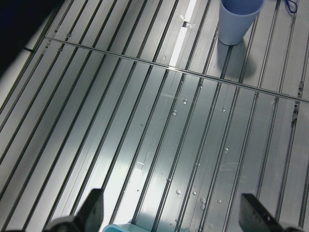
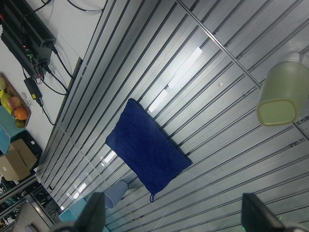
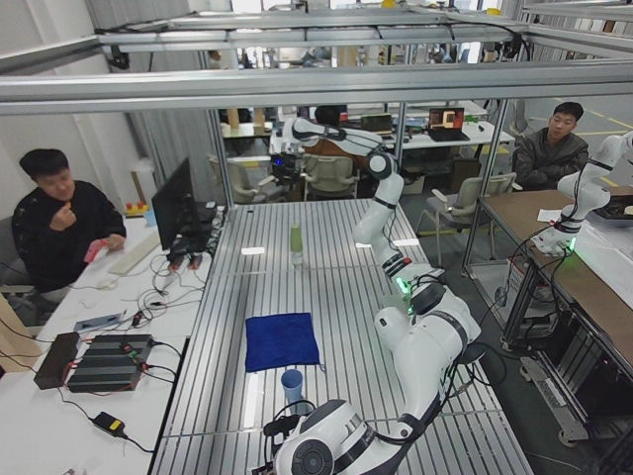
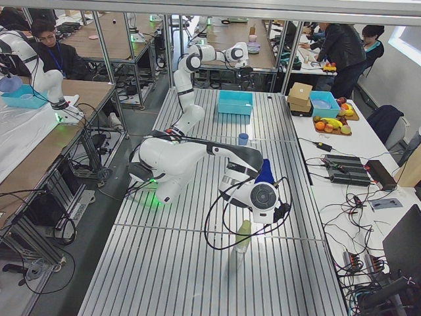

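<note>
A blue cloth (image 3: 282, 341) lies flat on the slatted metal table (image 4: 164, 263). A blue cup (image 1: 238, 24) stands near it, beyond a rail in the left wrist view. A green-topped bottle (image 2: 280, 96) stands farther along the table. A light blue bin (image 4: 235, 102) sits at one end. My left gripper is above bare slats near that bin, fingers wide apart and empty. My right gripper hangs high above the table, looking down on bottle, cloth and cup, also open and empty.
A side desk holds cables, black boxes (image 4: 345, 170), a monitor, cardboard boxes (image 4: 299, 97) and a fruit tray (image 4: 332, 128). People sit around the table. Much of the slatted surface between cloth and bottle is clear.
</note>
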